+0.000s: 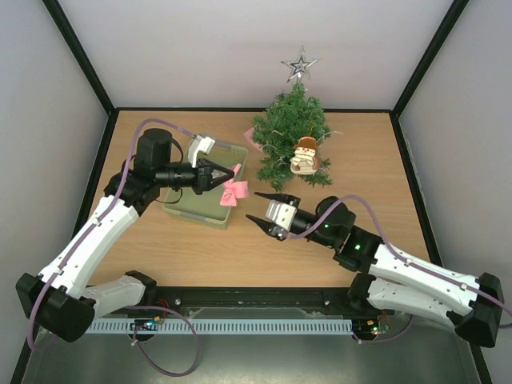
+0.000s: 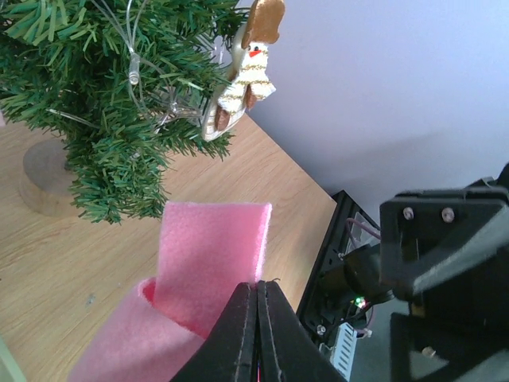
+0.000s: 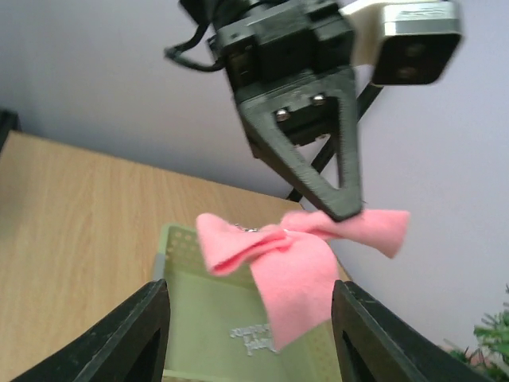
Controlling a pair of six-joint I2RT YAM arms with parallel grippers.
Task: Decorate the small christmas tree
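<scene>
My left gripper (image 1: 224,172) is shut on a pink felt bow (image 1: 234,192), lifted over the right side of the green bin (image 1: 192,210); the bow fills the lower part of the left wrist view (image 2: 211,247). My right gripper (image 1: 254,210) faces it, open, the bow (image 3: 294,286) apart from its fingers. The small tree (image 1: 284,128), topped by a silver star (image 1: 301,67), stands at the back right with a gingerbread-and-white ornament (image 1: 305,157) on its front and something pink on its left side.
The bin has small silvery lettering on its floor, seen in the right wrist view. The front and right of the wooden table (image 1: 192,256) are clear. Dark frame edges and pale walls bound the table.
</scene>
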